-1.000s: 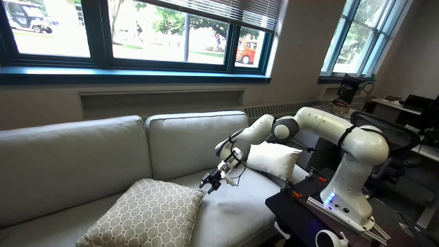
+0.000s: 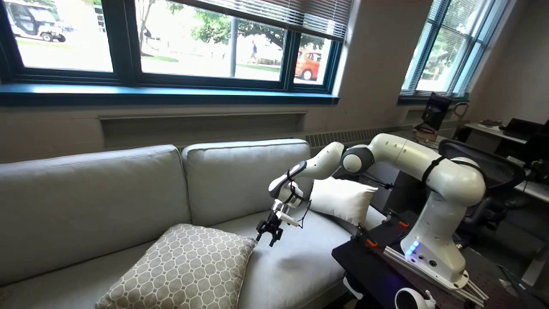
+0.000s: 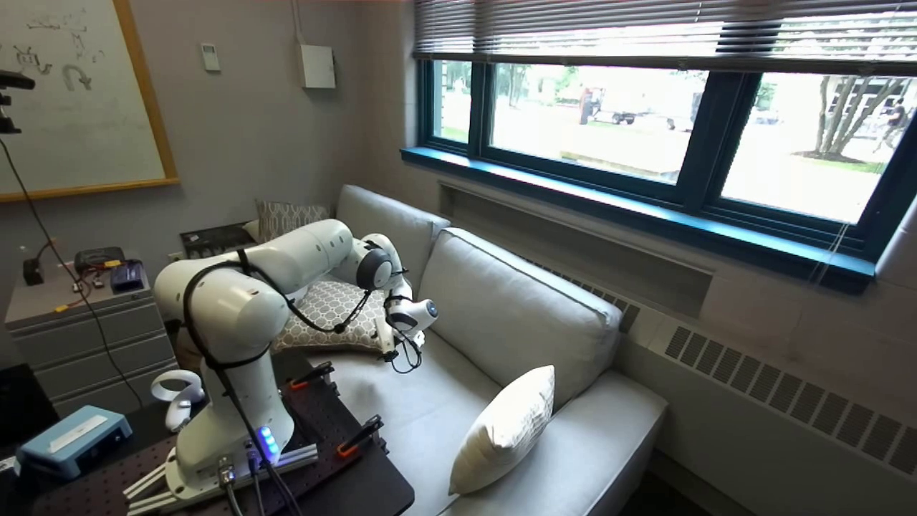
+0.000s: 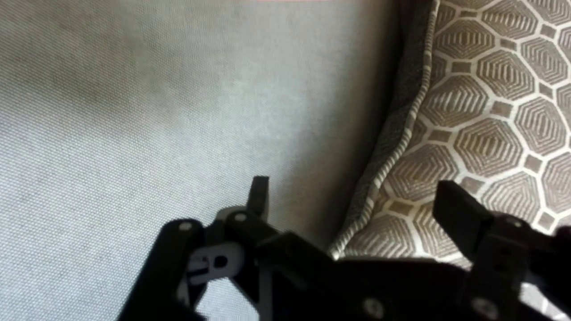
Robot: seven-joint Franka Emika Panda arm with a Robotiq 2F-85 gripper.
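Observation:
A grey-brown pillow with a white honeycomb pattern lies on the couch seat. My gripper is at the pillow's upper right corner, pointing down, its fingers spread apart. In the wrist view, the gripper stands open, with the piped edge of the pillow running through the space between its fingers. One finger is over bare couch fabric and the other lies over the patterned face. Whether either finger touches the pillow cannot be told. In exterior view 2 the arm partly covers the pillow and the fingers are hidden.
A white pillow leans at the couch's right end. The couch seat is bare between the two pillows. Couch backrests rise behind my gripper. Orange-tipped clamps sit at the edge of the dark robot table.
My gripper has tilted from slanting leftward to pointing more steeply down, with its fingertips now slightly lower and to the right. The patterned pillow looks unmoved.

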